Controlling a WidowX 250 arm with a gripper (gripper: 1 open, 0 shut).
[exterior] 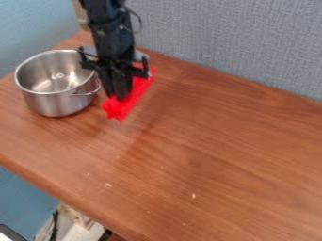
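A red rectangular block (120, 105) is at the middle left of the camera view, slightly blurred, just right of a steel pot (56, 85) with a side handle. My black gripper (120, 88) is over the block's upper part, pointing down; its fingertips are blurred and overlap the block, so whether it holds the block is unclear.
The wooden table (214, 169) is bare to the right and in front. A grey padded wall (239, 42) runs along the back, and a blue surface lies beyond the table's left edge.
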